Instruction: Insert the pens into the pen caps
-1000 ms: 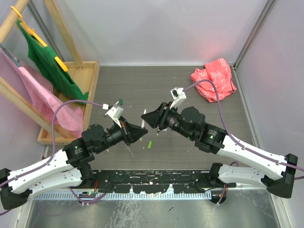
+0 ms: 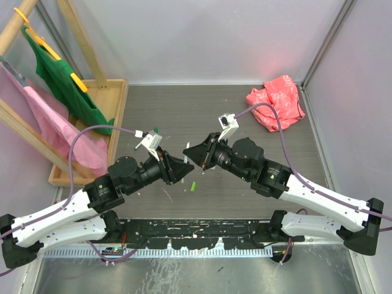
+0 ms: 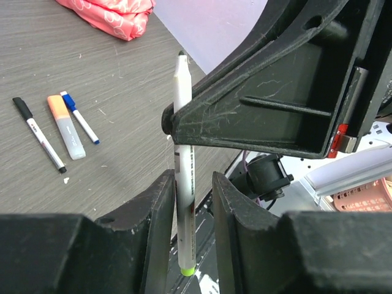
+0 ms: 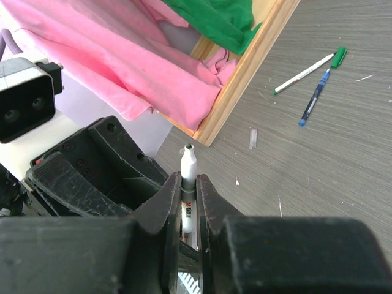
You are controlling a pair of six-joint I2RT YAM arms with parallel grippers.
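A slim white pen with a light green end stands nearly upright in the left wrist view. My right gripper is shut on it near its tapered upper end. Lower down, the fingers of my left gripper stand open on either side of the pen's barrel, with space beside it. A bright green piece, perhaps a cap, lies on the table below the arms. In the right wrist view a white pen touches a dark green cap, and a blue pen lies beside them.
On the table lie a black-capped marker, an orange-ended highlighter and a blue-capped pen. A wooden rack with hanging clothes stands at left. A crumpled red bag sits at the back right. The table's back middle is clear.
My left gripper has shifted slightly right in the top view, nearer the right gripper. The right arm looks almost still, with the pen kept in its grip.
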